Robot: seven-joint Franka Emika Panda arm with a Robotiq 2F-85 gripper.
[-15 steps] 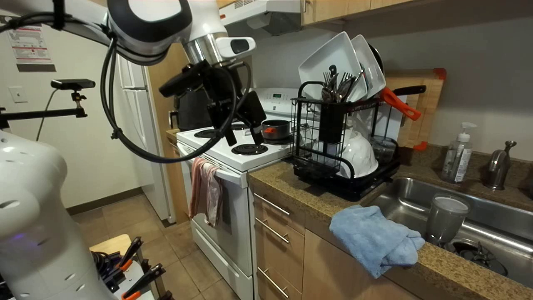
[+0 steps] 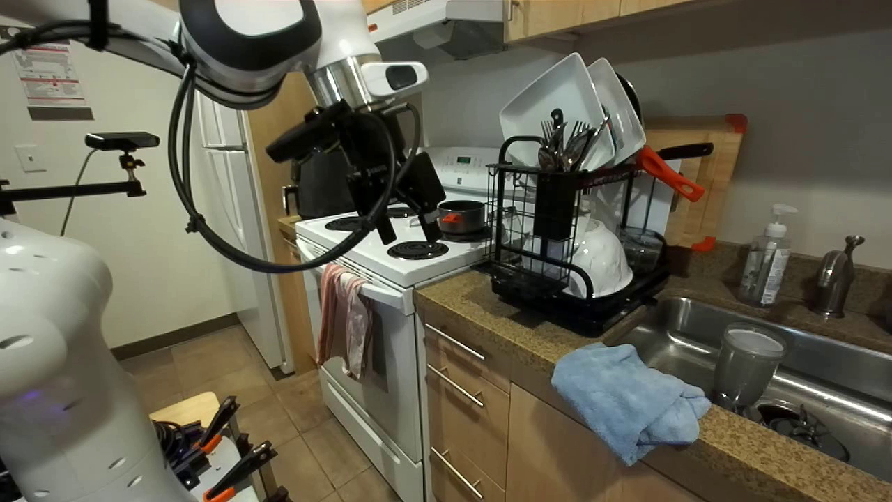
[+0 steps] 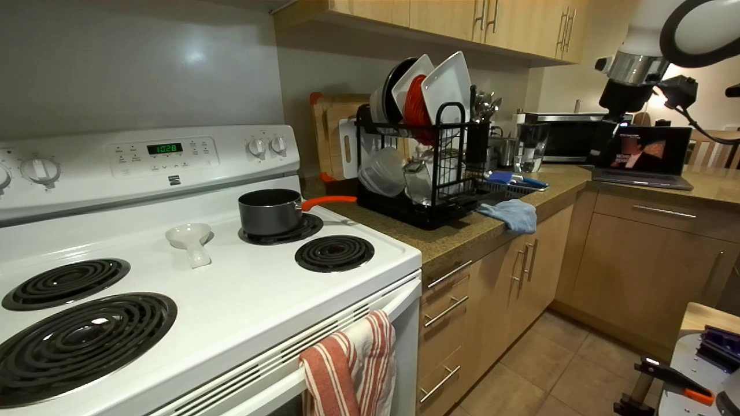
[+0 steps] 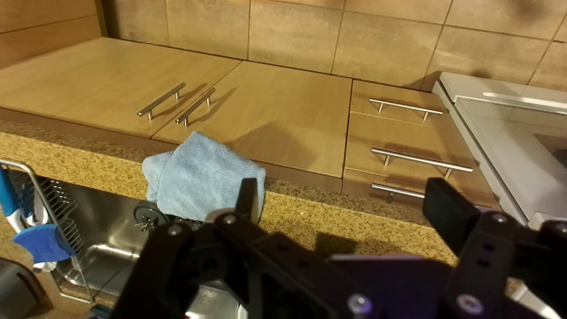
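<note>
High in front of the counter, my gripper (image 2: 410,234) hangs with its fingers pointing down. The wrist view shows its two fingers (image 4: 247,194) wide apart, the gripper open and nothing between them. A crumpled blue towel (image 2: 631,397) drapes over the counter's front edge by the sink. From the wrist camera the same towel (image 4: 204,178) lies left of the fingers, apart from them. A dark pot (image 3: 270,214) with a red handle sits on a rear burner, and a white spoon rest (image 3: 191,239) lies on the stovetop beside it.
A loaded black dish rack (image 2: 543,284) stands on the counter between stove and sink (image 2: 686,314). The sink holds a clear cup (image 2: 746,364). A striped towel (image 2: 343,314) hangs from the oven handle. Bare counter (image 2: 477,305) shows in front of the rack.
</note>
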